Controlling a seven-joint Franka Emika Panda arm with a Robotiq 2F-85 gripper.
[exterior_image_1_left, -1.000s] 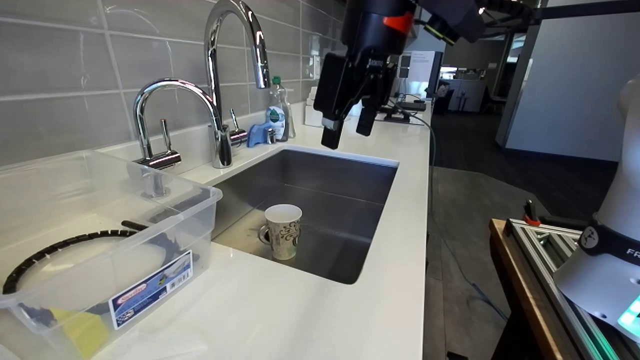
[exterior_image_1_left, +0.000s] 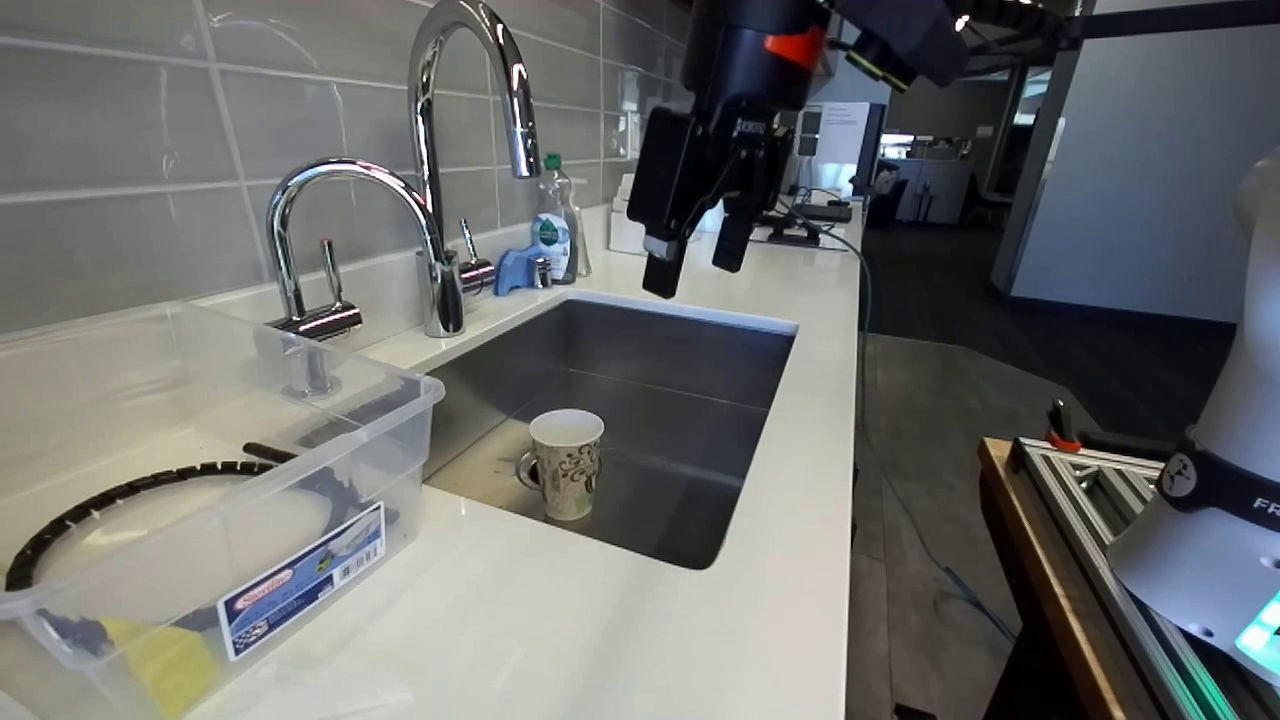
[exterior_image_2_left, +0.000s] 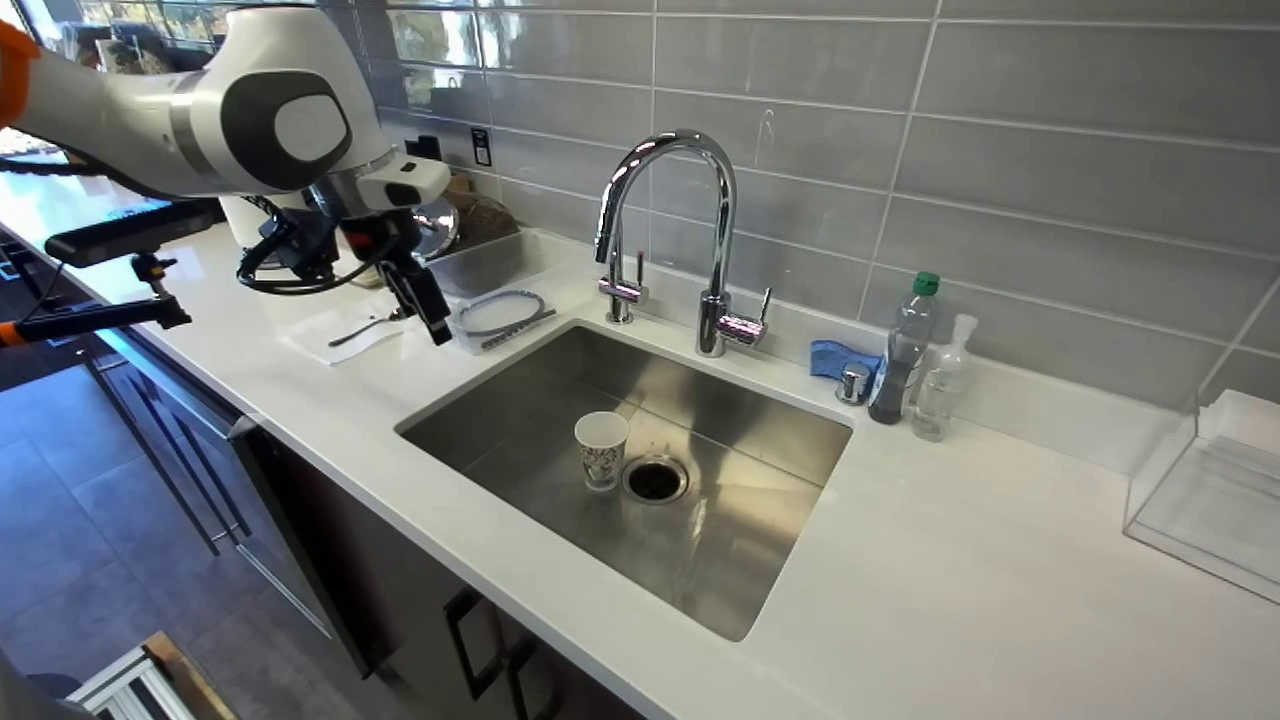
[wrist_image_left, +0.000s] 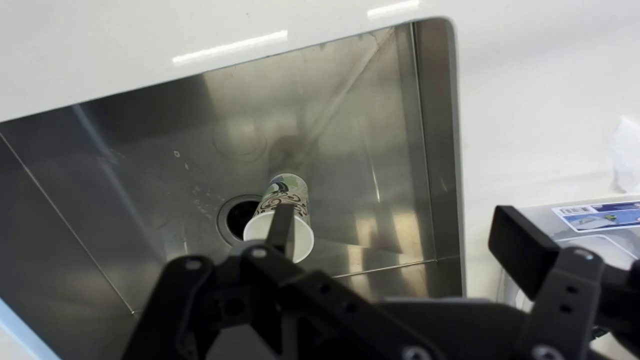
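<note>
A white paper cup with a dark swirl pattern (exterior_image_1_left: 566, 462) stands upright on the floor of the steel sink (exterior_image_1_left: 702, 414). Beside the cup, the drain (exterior_image_2_left: 656, 480) shows in exterior view 2. My gripper (exterior_image_1_left: 693, 266) hangs well above the cup, its fingers wide apart and nothing between them. In the wrist view one of the fingers (wrist_image_left: 280, 228) crosses in front of the cup's rim, while the patterned side of the cup (wrist_image_left: 288, 195) stays visible. The other finger appears far to the right, over the counter beside the sink.
A clear plastic tub (exterior_image_1_left: 402, 420) with a black coiled tube inside stands on the counter beside the sink. Tall chrome faucets (exterior_image_2_left: 726, 240) rise behind the basin. A green-capped soap bottle (exterior_image_2_left: 906, 348) and a blue sponge (exterior_image_2_left: 843, 360) sit near the wall. The front counter strip (exterior_image_1_left: 780, 480) is clear.
</note>
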